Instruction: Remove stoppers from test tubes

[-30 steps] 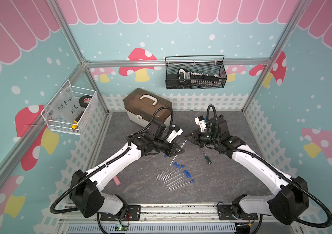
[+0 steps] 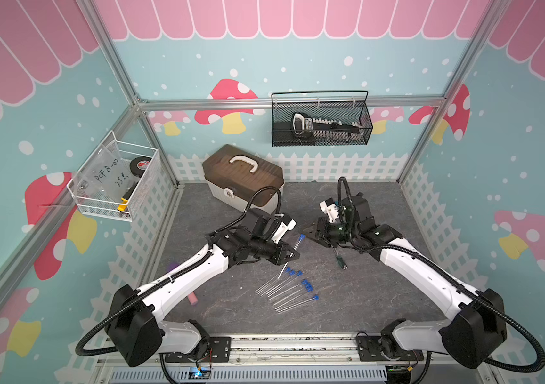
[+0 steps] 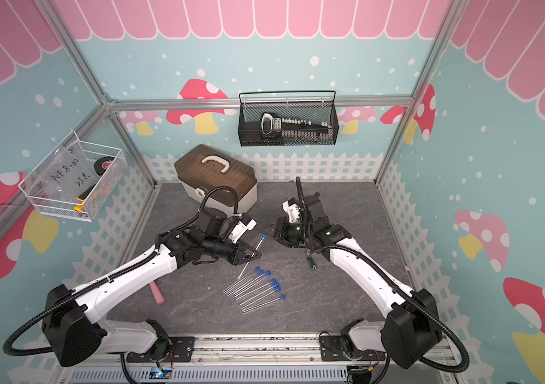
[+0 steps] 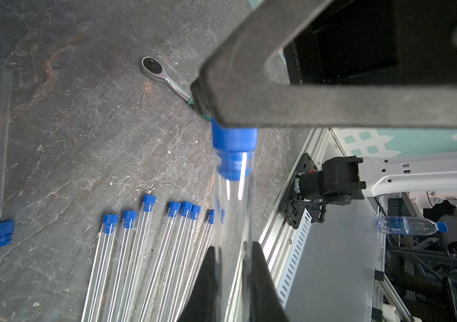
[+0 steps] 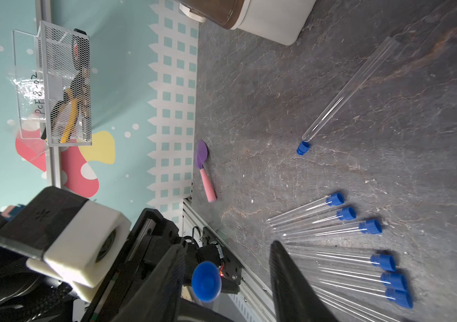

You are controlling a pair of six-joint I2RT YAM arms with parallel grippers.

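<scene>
In the left wrist view my left gripper is shut on a clear test tube (image 4: 232, 206), which stands tilted with its blue stopper (image 4: 234, 138) seated in the top end. My right gripper is at that end; in its wrist view the held tube's stopper appears between the parted fingers, nearer the left one. A loose open tube (image 5: 349, 91) lies on the table, a separate blue stopper (image 5: 303, 148) at its end. Several stoppered tubes (image 2: 288, 291) lie in a row near the front.
A ratchet (image 4: 166, 77) with a green handle lies under the right arm. At the back left stands a brown-lidded toolbox (image 2: 240, 179). A pink and purple spoon (image 5: 206, 177) lies on the left side. The right part of the tabletop (image 2: 400, 288) is clear.
The left gripper sits slightly lower than a second ago, still holding the tube.
</scene>
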